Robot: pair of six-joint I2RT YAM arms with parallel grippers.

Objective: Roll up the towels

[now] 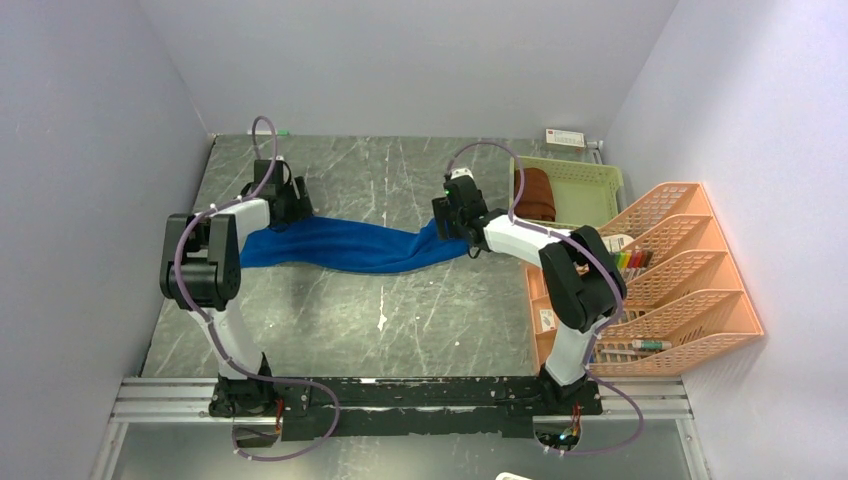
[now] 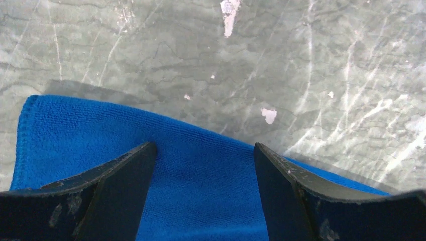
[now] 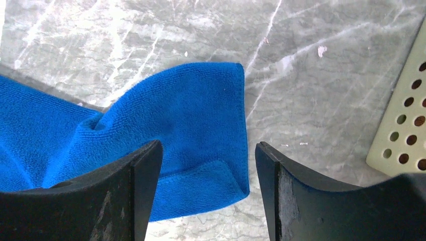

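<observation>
A blue towel (image 1: 365, 247) lies stretched left to right across the table in a long, uneven strip. Over its left end is my left gripper, fingers apart, the cloth lying flat below with no fold pinched between them. My right gripper stands open above the right end. There, in the right wrist view, the towel (image 3: 196, 110) shows a straight hemmed edge, a folded-over near corner and some wrinkles. A rolled brown towel (image 1: 534, 194) rests in the left part of the green basket (image 1: 595, 190).
An orange rack (image 1: 700, 200) with markers (image 1: 630, 260) and other small items fills the right side. At the back lie a white box (image 1: 565, 137) and a pen. Bare table (image 1: 400, 320) spreads in front of the towel and behind it.
</observation>
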